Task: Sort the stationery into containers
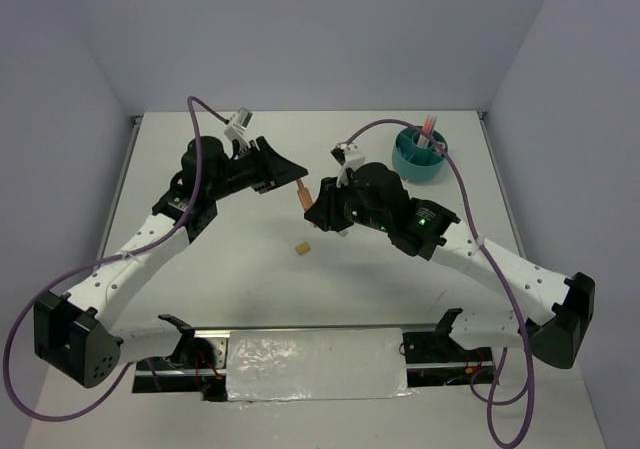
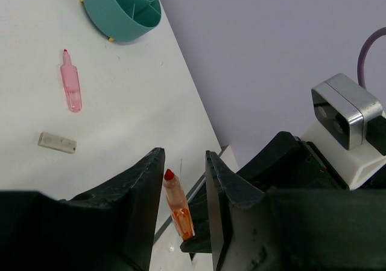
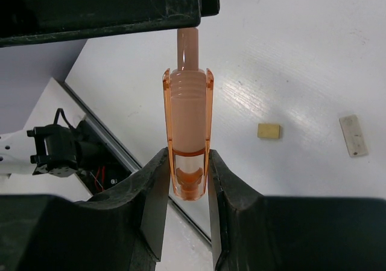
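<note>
An orange marker with a reddish tip is held near its clear end by my right gripper, which is shut on it above the table. My left gripper is part open, its fingers on either side of the marker's tip, with a gap showing between them in the left wrist view. In the right wrist view, a dark left finger covers the very end of the tip. A pink marker lies on the table, as do a grey-white block and a yellow block.
At the back right stands a teal round container with compartments, holding pink marker-like items. The table's left side is bare. Both arms meet over the middle, and purple cables loop above them.
</note>
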